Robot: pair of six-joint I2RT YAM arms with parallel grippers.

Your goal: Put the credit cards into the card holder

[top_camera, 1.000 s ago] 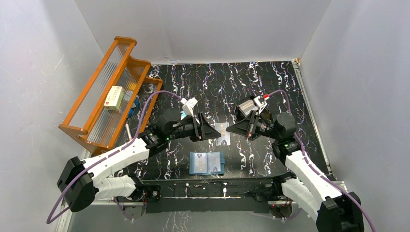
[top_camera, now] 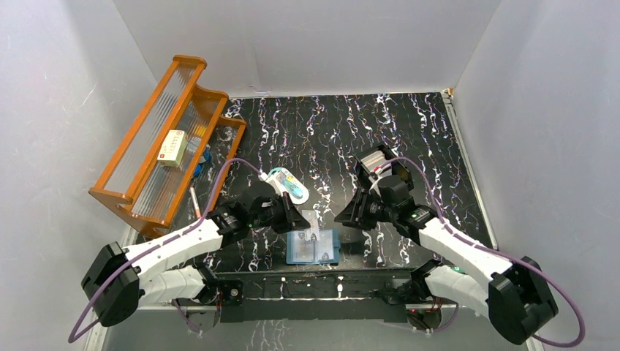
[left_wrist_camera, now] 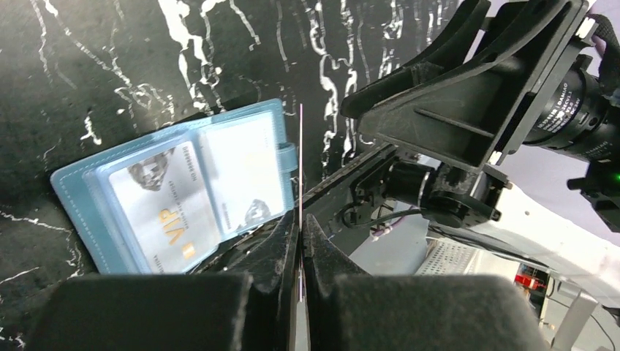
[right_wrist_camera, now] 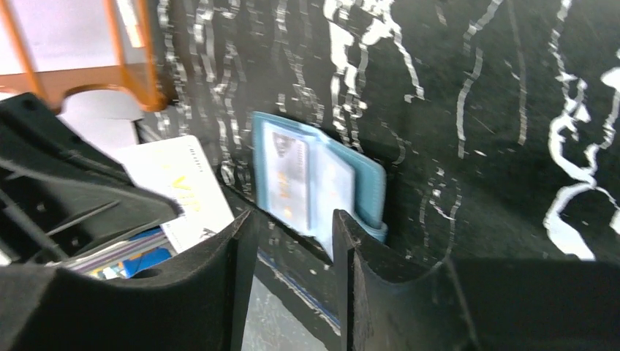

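Note:
My left gripper (top_camera: pixel 303 224) is shut on a thin white card (top_camera: pixel 310 221), held above the holder's back edge. In the left wrist view the card (left_wrist_camera: pixel 300 161) shows edge-on, upright between the fingertips. The right wrist view shows its broad face, with yellow "VIP" lettering on the card (right_wrist_camera: pixel 191 186). Below lies the blue card holder (top_camera: pixel 290 250), spread flat near the table's front edge; a VIP card (left_wrist_camera: pixel 172 205) sits in one side, and a pale card shows in the other. To the right, my right gripper is open, its fingers apart with nothing between them.
A wooden shelf (top_camera: pixel 139 164) with a small box (top_camera: pixel 173 148) stands at the left. Behind my left gripper lies a white oval package (top_camera: pixel 289 184). A black container (top_camera: pixel 383 157) sits behind my right arm. The back middle of the table is clear.
The left gripper has carried the card left and forward, toward the holder. The right gripper has drawn apart from the card and moved forward, and its fingers have opened.

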